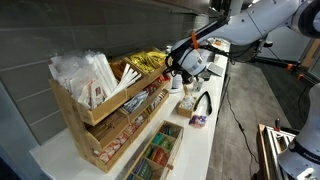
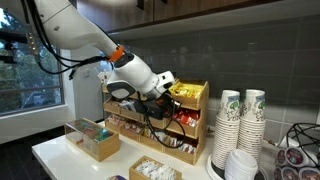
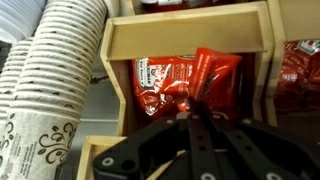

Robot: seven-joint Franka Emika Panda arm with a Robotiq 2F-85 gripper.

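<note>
In the wrist view my gripper is shut, with a bright red packet (image 3: 206, 68) rising from between its fingertips. Below it, a wooden compartment (image 3: 190, 36) holds more red packets (image 3: 158, 82) with white lettering. The packet in my grip looks raised above those, though its lower end is hidden by the fingers. From the side, the gripper (image 2: 166, 112) hangs in front of the wooden shelf organizer (image 2: 194, 103). Its fingertips are too small there to show what they hold.
Tall stacks of paper cups (image 2: 226, 135) stand close beside the organizer. A divided wooden box (image 1: 155, 155) and a small wooden tray (image 2: 155, 171) sit on the white counter (image 1: 203, 140). Bare counter lies in front of the shelves.
</note>
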